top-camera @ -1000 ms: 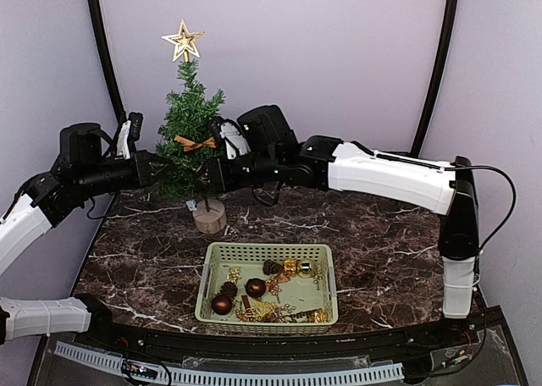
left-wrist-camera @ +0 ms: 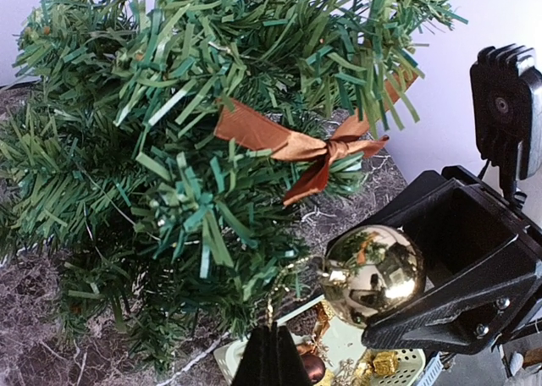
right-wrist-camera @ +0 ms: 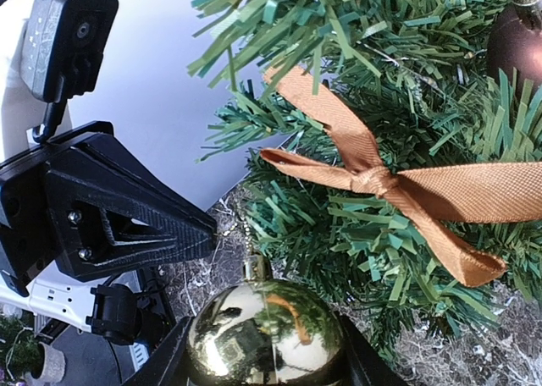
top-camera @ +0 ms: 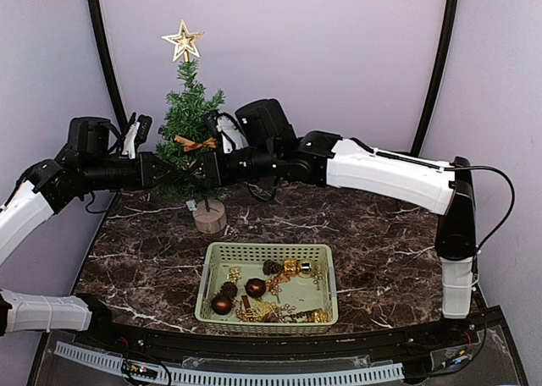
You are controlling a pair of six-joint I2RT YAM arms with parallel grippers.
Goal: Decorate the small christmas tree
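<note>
The small tree (top-camera: pixel 190 107) stands on a wooden base (top-camera: pixel 209 219), with a gold star (top-camera: pixel 183 41) on top and an orange bow (right-wrist-camera: pixel 432 187). My right gripper is shut on a shiny gold ball (left-wrist-camera: pixel 373 276) just below the bow. Facing it, my left gripper is shut at the thin gold bead string above the ball's cap; whether the string lies between its fingertips is hard to tell. A dark brown ball (right-wrist-camera: pixel 517 47) shows among the branches in the right wrist view.
A pale green perforated basket (top-camera: pixel 326 284) holds brown balls, pine cones and gold ornaments at the front centre of the marble table. The table's right side is clear below the right arm. Walls stand close behind and at both sides.
Over the last second both arms have shifted slightly around the tree, the left gripper a little higher and the right one also rising a little. The basket is unchanged.
</note>
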